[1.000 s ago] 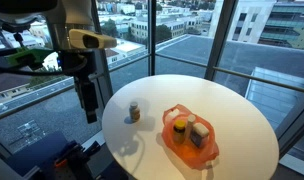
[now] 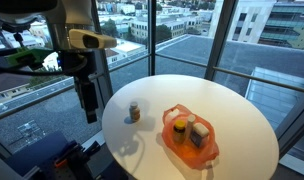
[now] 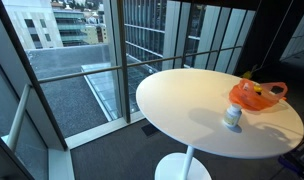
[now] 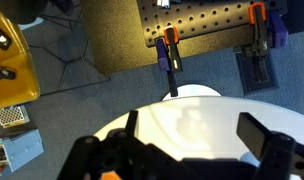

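On the white round table (image 2: 232, 110), a small bottle (image 2: 134, 112) stands upright near the left edge. In exterior view 2 the same bottle (image 3: 232, 116) looks white and has a label. An orange plastic bag (image 2: 197, 159) lies open to its right, holding a yellow-topped jar (image 2: 179, 138) and a pale, box-like item (image 2: 200, 131). My gripper is open in the wrist view, its black fingers wide apart with nothing between them. In exterior view 1 the arm hangs at the left, above and beside the table edge, apart from the bottle and bag.
Tall windows with dark frames (image 3: 123, 60) surround the table. Most of the tabletop's back and right is bare. The wrist view shows a perforated metal plate (image 4: 122, 30) with clamps, and a yellow bin (image 4: 14, 70) on the carpet.
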